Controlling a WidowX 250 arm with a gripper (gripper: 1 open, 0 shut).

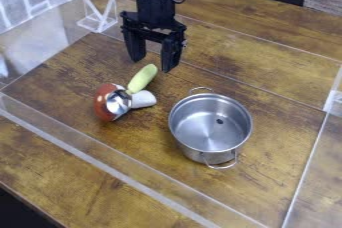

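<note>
My black gripper (pixel 154 35) hangs at the upper middle, open, its two fingers spread above the wooden table. Just below it lies a pale green elongated object (pixel 143 77). A red and silver round object (pixel 110 103), perhaps a lid or bowl, sits lower left, with a white cylindrical object (pixel 142 99) against its right side. A large steel pot (pixel 210 128) with handles stands at the lower right.
The wooden table (pixel 281 62) is otherwise clear to the right and along the front left. A pale structure stands at the back left beside the arm, and light edging borders the table.
</note>
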